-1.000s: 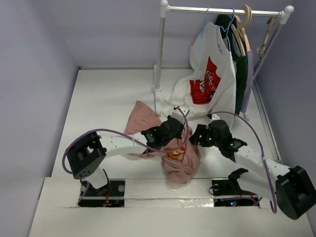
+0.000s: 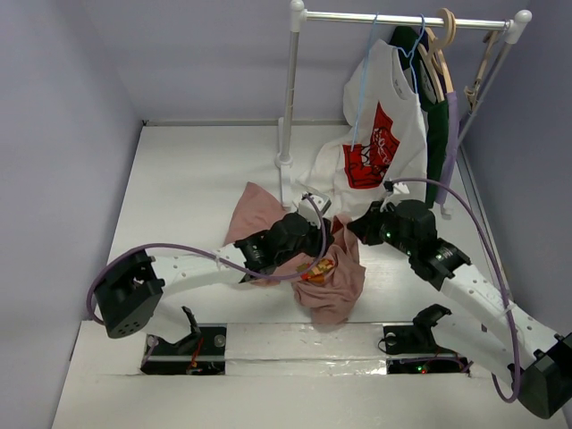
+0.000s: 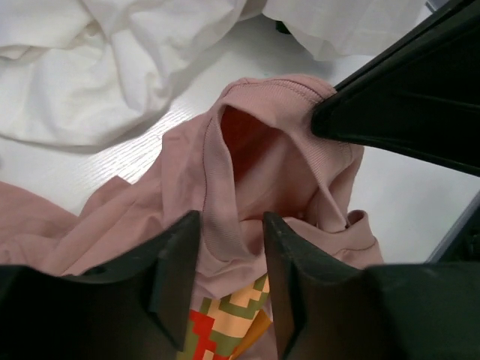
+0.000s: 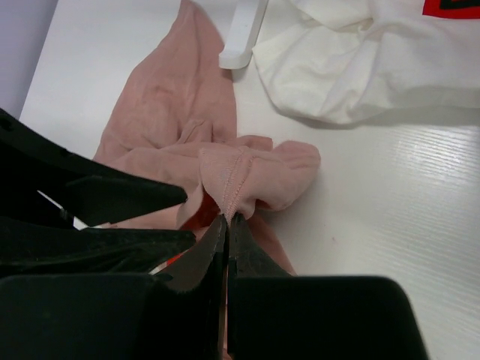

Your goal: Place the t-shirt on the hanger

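The pink t-shirt lies crumpled on the table, its colourful print partly showing. My right gripper is shut on the t-shirt's collar edge, which stands lifted in its fingertips. In the left wrist view the neck opening gapes, with the right gripper's black finger at its upper right edge. My left gripper hovers over the near side of the collar, fingers apart, holding no cloth that I can see. Wooden hangers hang at the right of the rail; the one at the far right end is empty.
A metal rack rail crosses the back, with a white shirt whose hem trails onto the table. The rack's left foot stands just behind the pink shirt. Bare table lies to the left.
My right gripper has risen a good way and moved slightly toward the rack, lifting the collar edge. The left gripper has shifted a little to the left, and its arm has swung left.
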